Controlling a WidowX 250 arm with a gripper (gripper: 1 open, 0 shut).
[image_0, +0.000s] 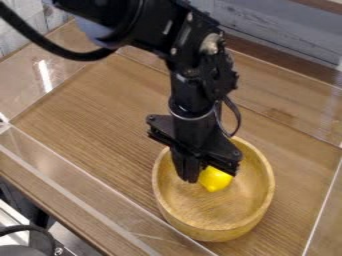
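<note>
A black gripper hangs down over a yellow oval bowl; its fingertips are low at the bowl's back-left part. A small yellow object lies in the bowl just right of the fingers, partly covered by the gripper. The fingers look close together, and I see nothing held between them.
The wooden table is clear to the left and behind. Clear panels edge it at the front left and right, and a white wall stands at the back right. Dark cables show at the lower left corner.
</note>
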